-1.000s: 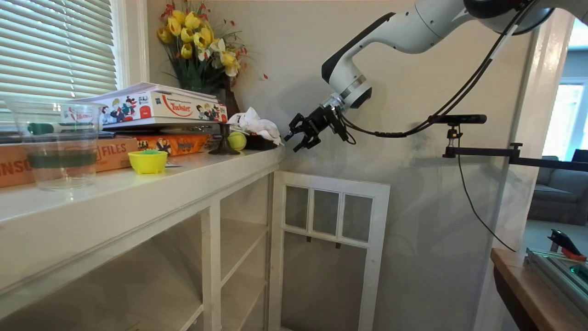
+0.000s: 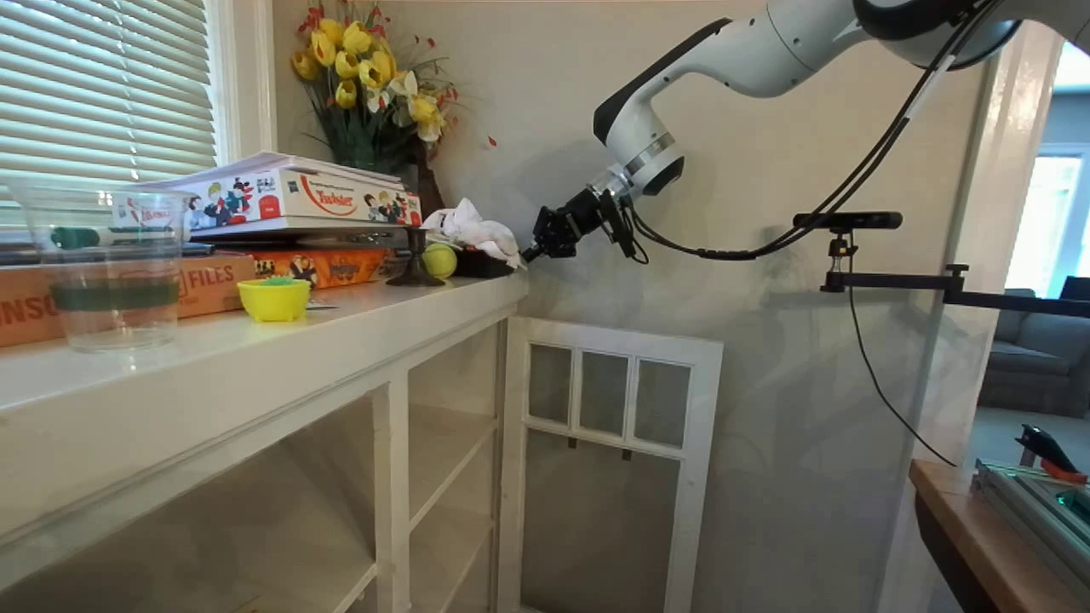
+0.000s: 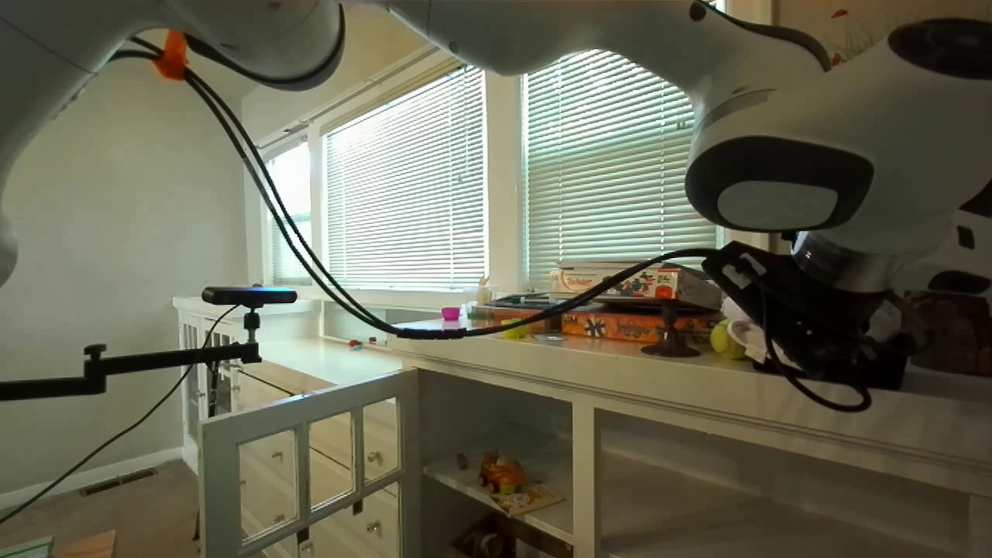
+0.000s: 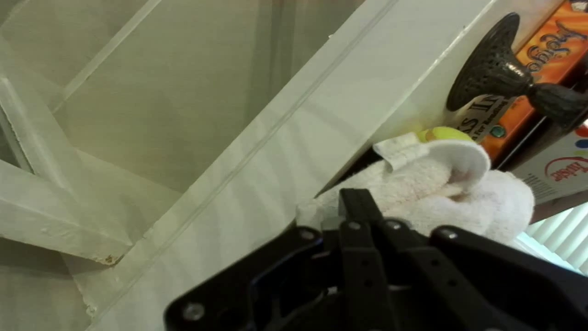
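Observation:
My black gripper is shut, its two fingers together with nothing seen between them. A crumpled white cloth [image 4: 463, 190] lies just beyond and beside the fingertips in the wrist view, outside the fingers; I cannot tell whether they touch it. In exterior view 1 the same cloth [image 2: 470, 230] rests on a dark object [image 2: 480, 265] at the far end of the white counter, and the gripper [image 2: 527, 254] meets its right side. From exterior view 2 the gripper body hides most of the cloth.
A yellow-green ball [image 2: 439, 260] and a dark metal stand [image 2: 415, 260] sit close left of the cloth. Game boxes [image 2: 306, 199] are stacked behind. The white counter edge [image 4: 308, 132] runs beneath the gripper. A yellow bowl [image 2: 273, 300] stands farther along.
The gripper fingers have gone from wide apart to together. They missed the crumpled white cloth and caught none of it. The arm has shifted slightly toward the counter, and the cloth appears unmoved on it.

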